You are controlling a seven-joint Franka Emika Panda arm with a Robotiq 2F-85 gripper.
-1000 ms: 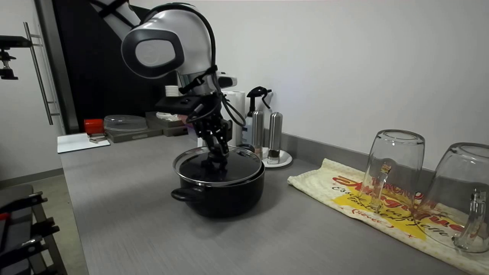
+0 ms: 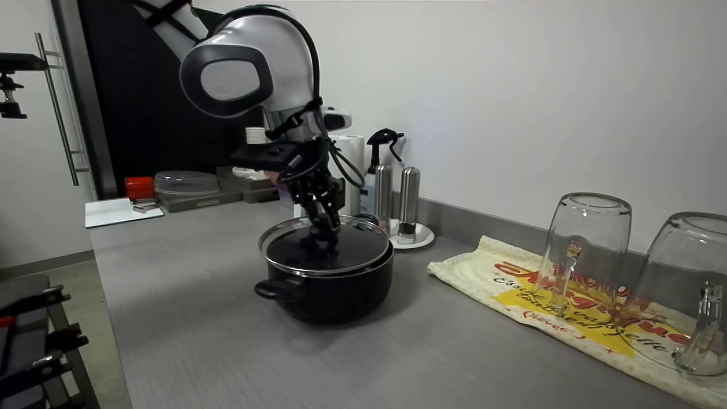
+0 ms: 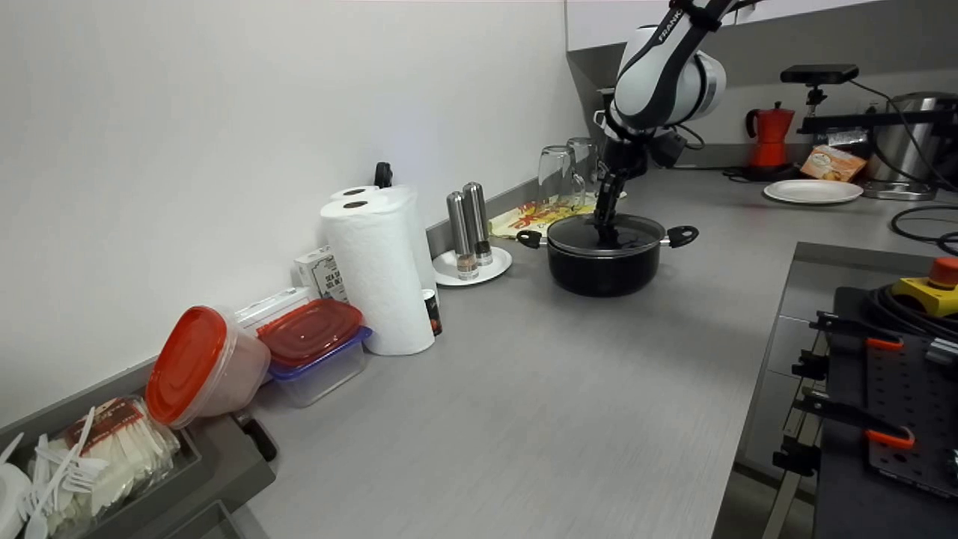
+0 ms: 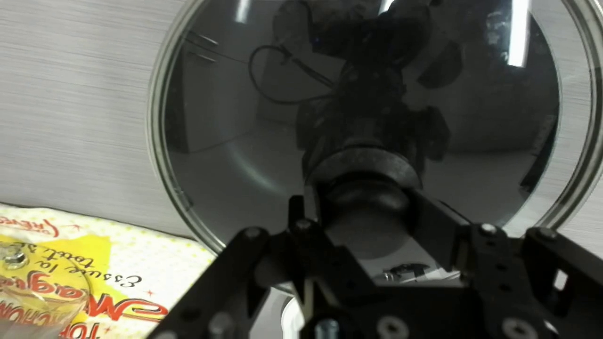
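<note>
A black pot (image 2: 341, 300) with two side handles stands on the grey counter, and a glass lid (image 2: 286, 249) with a metal rim lies over its top. In exterior view 1 the lid sits slightly off-centre, towards the left of the pot's mouth. Above the lid's centre, my gripper points down, its fingers shut on the dark round lid knob (image 4: 367, 195). From exterior view 2 the lid (image 3: 575, 235) appears nearly level on the pot (image 3: 603, 274); whether its rim fully touches the pot all round I cannot tell.
Two steel mills (image 2: 409, 204) on a white plate (image 2: 423, 237) stand behind the pot. Glass mugs (image 2: 586, 252) rest upside down on a printed cloth (image 2: 470, 266) at the right. Paper towel rolls (image 3: 377, 278) stand by the wall. The counter's front (image 3: 539, 422) is clear.
Hardly anything differs: the lid has shifted very slightly in exterior view 1, with the gripper still at its knob. The pot has stayed in place.
</note>
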